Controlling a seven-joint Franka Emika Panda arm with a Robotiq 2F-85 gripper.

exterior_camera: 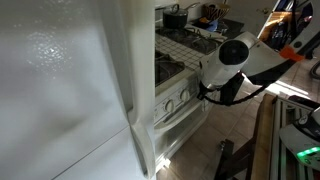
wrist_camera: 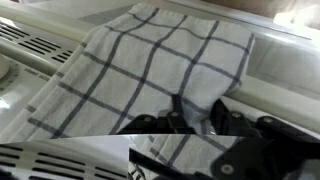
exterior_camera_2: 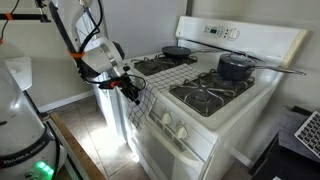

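A white kitchen towel (wrist_camera: pixel 150 65) with dark grid lines fills much of the wrist view. In exterior view 2 the towel (exterior_camera_2: pixel 146 103) lies across the stove's middle and hangs over its front edge. My gripper is at the towel's lower part, its dark fingers (wrist_camera: pixel 178 108) apart with cloth showing between them. Exterior view 2 has the gripper (exterior_camera_2: pixel 133 93) at the stove's front, close beside the hanging cloth. From exterior view 1 the gripper (exterior_camera: pixel 204 92) is small and dark against the oven front, so its fingertips are hard to make out.
Burners (exterior_camera_2: pixel 205 92) flank the towel on the stovetop. A dark pot (exterior_camera_2: pixel 236 66) and a frying pan (exterior_camera_2: pixel 177 51) stand on them. Control knobs (exterior_camera_2: pixel 167 119) and the oven handle (exterior_camera_2: pixel 175 145) lie along the front. A tall white panel (exterior_camera: pixel 142 80) stands left of the stove in exterior view 1.
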